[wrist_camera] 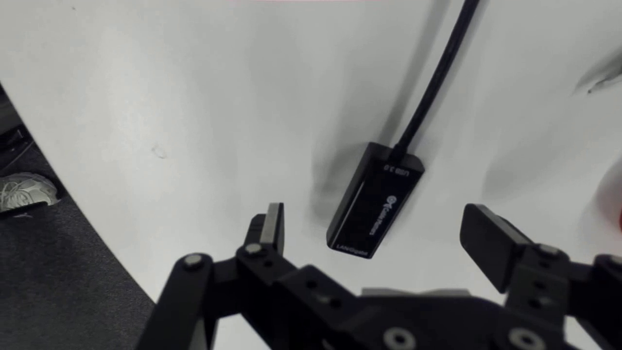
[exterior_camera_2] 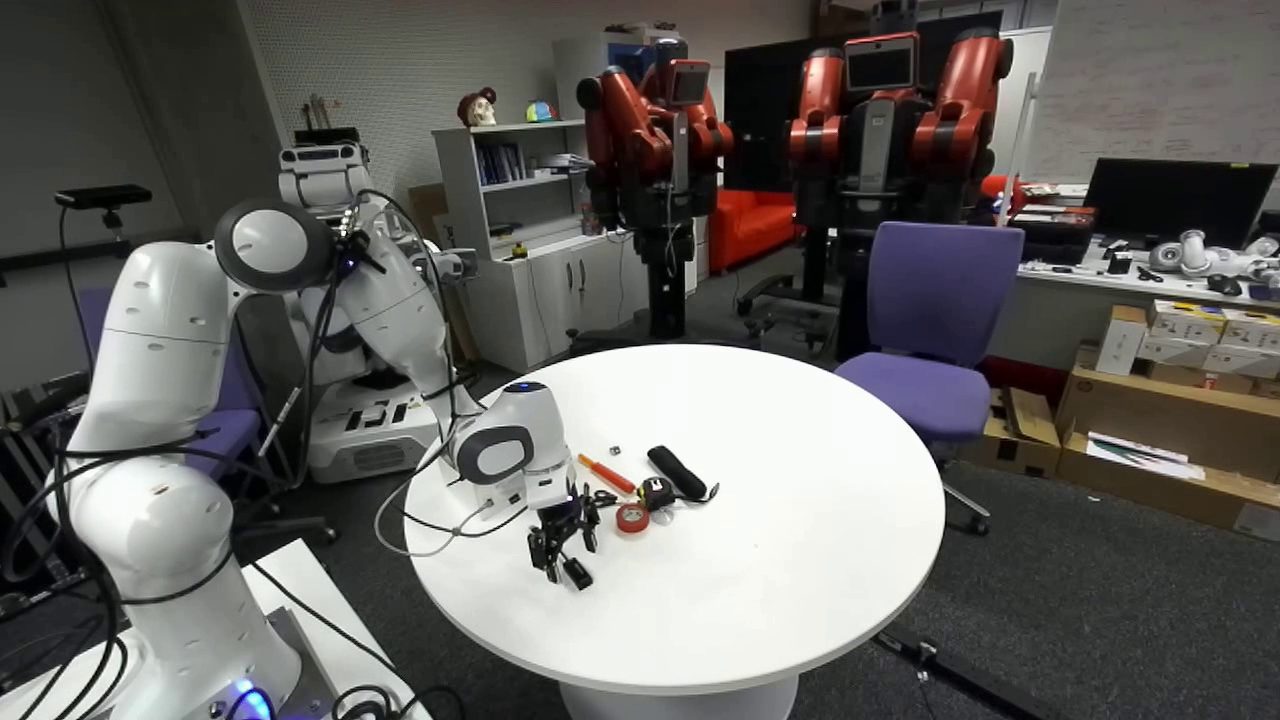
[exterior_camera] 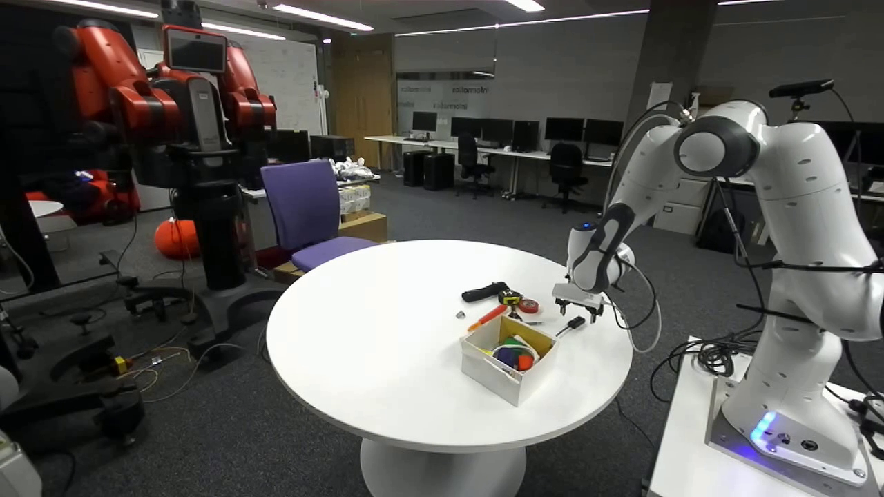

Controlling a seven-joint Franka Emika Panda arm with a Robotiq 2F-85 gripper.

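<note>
A small black USB LAN adapter (wrist_camera: 376,204) with a black cable lies on the white table, centred between my gripper's spread fingers in the wrist view. In exterior view 1 the adapter (exterior_camera: 577,322) sits just below my gripper (exterior_camera: 578,316). Clear table shows on both sides of the adapter, so neither finger touches it. From the other side, the gripper (exterior_camera_2: 564,550) stands open over the table and the adapter (exterior_camera_2: 578,574) shows beside its fingertips.
Left of the gripper in exterior view 1 is an open box (exterior_camera: 494,370) with colourful items. Nearby lie red tape (exterior_camera: 527,306), a tape measure (exterior_camera: 510,297), an orange-red screwdriver (exterior_camera: 487,317) and a black object (exterior_camera: 484,293). The table's left half is clear.
</note>
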